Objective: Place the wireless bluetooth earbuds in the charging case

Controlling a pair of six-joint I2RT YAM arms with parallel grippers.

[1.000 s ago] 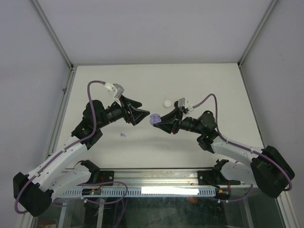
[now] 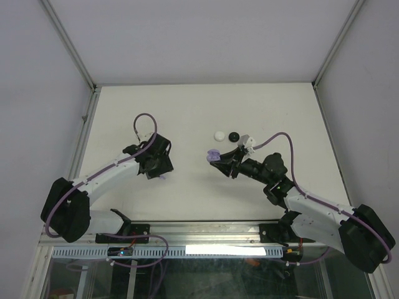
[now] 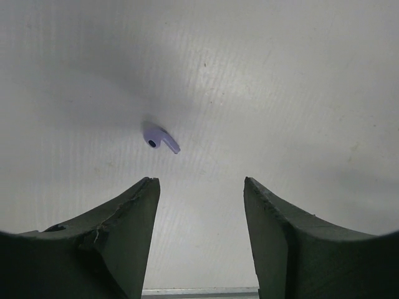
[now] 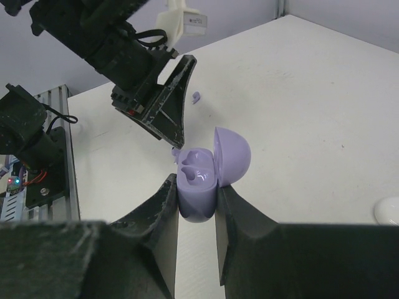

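A lavender charging case [image 4: 196,193] with its lid raised is held by my right gripper, shut on it; it also shows in the top view [image 2: 213,156]. A small lavender piece, apparently an earbud, is partly visible behind the case in the right wrist view. My left gripper hangs over the table with its fingers apart and nothing between them. Below it, a loose lavender earbud [image 3: 156,138] lies on the white surface. In the top view the left gripper [image 2: 157,165] is above that earbud.
A white round disc [image 2: 219,135] and a black round disc [image 2: 234,136] lie behind the right gripper. The rest of the white table [image 2: 187,112] is clear. Metal rails run along its front edge.
My left arm has moved left, away from the case to over the loose earbud. The right gripper with the case has shifted slightly right.
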